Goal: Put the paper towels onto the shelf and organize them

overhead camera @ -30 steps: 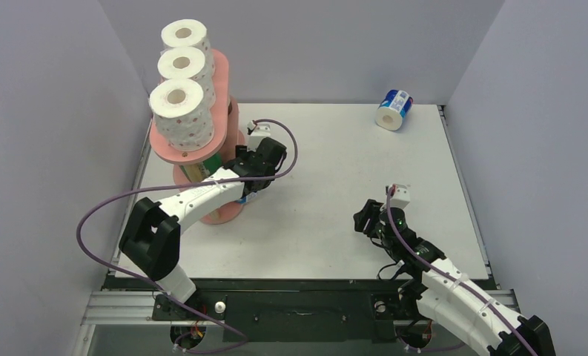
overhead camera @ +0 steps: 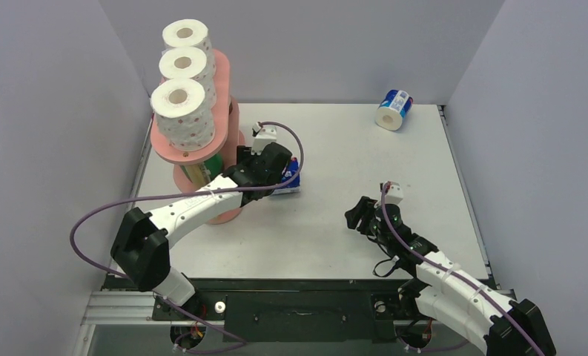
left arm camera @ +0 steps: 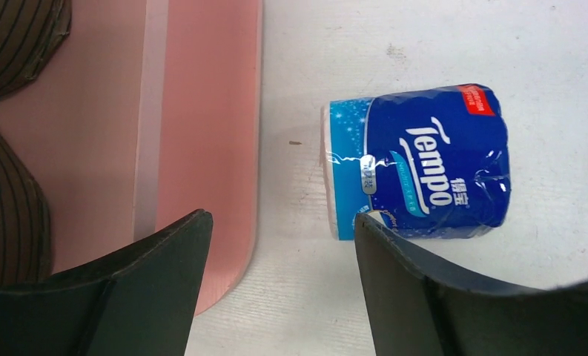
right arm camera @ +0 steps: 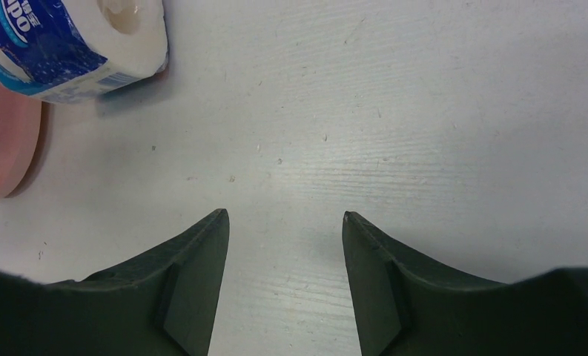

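Observation:
A blue Tempo paper towel roll lies on its side on the table, right of the pink shelf's base. In the top view this roll is partly covered by the left arm. My left gripper has its fingers apart with nothing between them; its right finger reaches the roll's lower left edge in view, contact unclear. A second blue roll lies at the back right of the table. Over the table's right middle, my right gripper is open and empty. Three white rolls stand atop the shelf.
Dark striped items sit on the shelf's lower level, partly out of view. Grey walls enclose the table. Its middle and right are mostly clear. A purple cable loops over the left arm.
The roll near the shelf now shows to the right of my left gripper; a second ago only a sliver showed below it. The left gripper shifted slightly right, the right one slightly left.

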